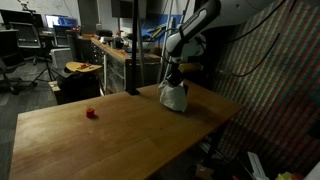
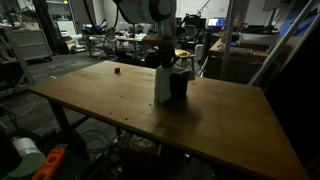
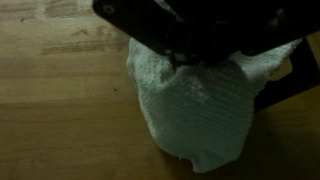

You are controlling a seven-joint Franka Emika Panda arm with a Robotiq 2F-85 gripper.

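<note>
A pale cloth (image 1: 174, 97) hangs from my gripper (image 1: 176, 80) at the right end of the table in the first exterior view. The fingers are shut with the cloth's upper part bunched between them. In the second exterior view the cloth (image 2: 163, 86) drapes beside a dark box-like object (image 2: 179, 84) on the table. The wrist view shows the white, textured cloth (image 3: 195, 115) spreading below the dark gripper, with a black edge (image 3: 285, 88) of the dark object to its right. The fingertips themselves are hidden in shadow and cloth.
A small red object (image 1: 90, 113) rests on the left part of the wooden table (image 1: 100, 145). Most of the tabletop is bare. A dark upright post (image 1: 133, 50) stands behind the table's far edge.
</note>
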